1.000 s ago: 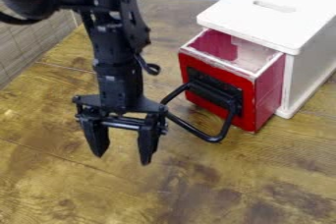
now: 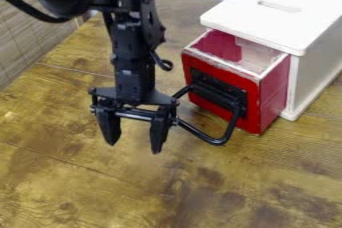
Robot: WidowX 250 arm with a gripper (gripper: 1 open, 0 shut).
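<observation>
My black gripper [image 2: 134, 130] hangs open over the wooden floor, left of a white cabinet [image 2: 287, 17] with a red-fronted drawer [image 2: 267, 112] pulled partly out. Nothing shows between the fingers. A large black loop handle [image 2: 221, 140] juts from the drawer front toward the gripper, its left end passing close to or behind the gripper's right side; whether they touch I cannot tell.
The wooden surface [image 2: 80, 182] is clear in the foreground and at the lower right. A tiled strip [image 2: 27, 37] runs along the left edge, and a pale wall is behind.
The arm has shifted slightly to the right, with the gripper now a little higher in view than a second ago. The drawer looks unchanged.
</observation>
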